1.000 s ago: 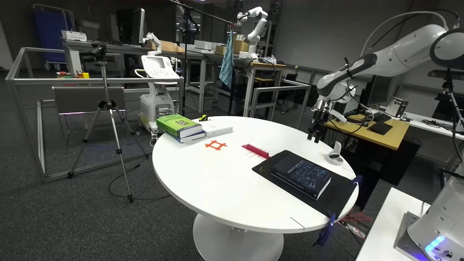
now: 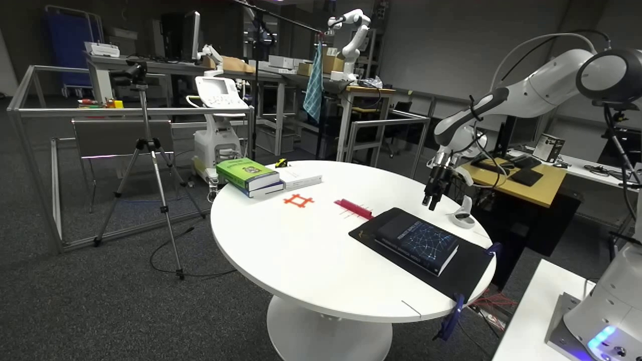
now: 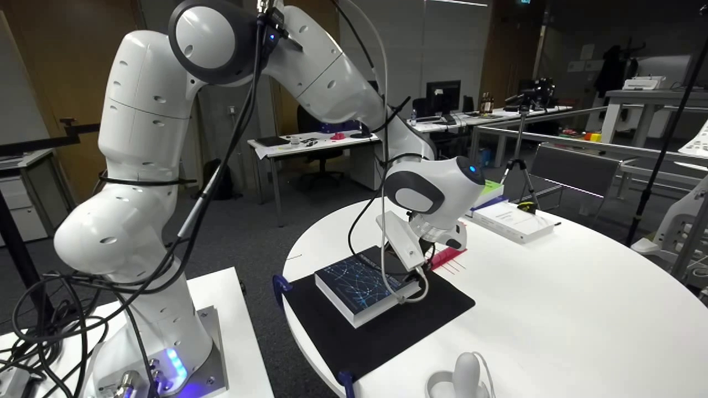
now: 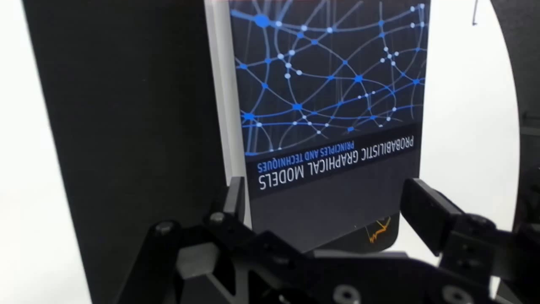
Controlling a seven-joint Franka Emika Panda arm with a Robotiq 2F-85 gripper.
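Observation:
A thick dark book (image 2: 417,240) with a blue network pattern lies flat on a black mat (image 2: 469,274) near the table's edge. Its cover (image 4: 329,76) fills the middle of the wrist view, its title upside down there. My gripper (image 2: 429,202) hangs above the table by the book, pointing down and apart from it. In the wrist view the gripper is open, its fingers wide apart with nothing held; the book's outline shows below, between them. Exterior view 2 has the book (image 3: 362,285) partly behind the cable, and the arm mostly hides the fingers.
Blue clamps (image 2: 457,310) hold the mat at the table edge. A white controller (image 2: 463,213) stands near the mat. A red rack-like piece (image 2: 355,208), an orange square frame (image 2: 298,200), and stacked green, blue and white books (image 2: 248,174) occupy the other side. The table's middle is bare.
My gripper has come down and slightly to the left in exterior view 1, the arm lowering with it. The book and mat have stayed in place.

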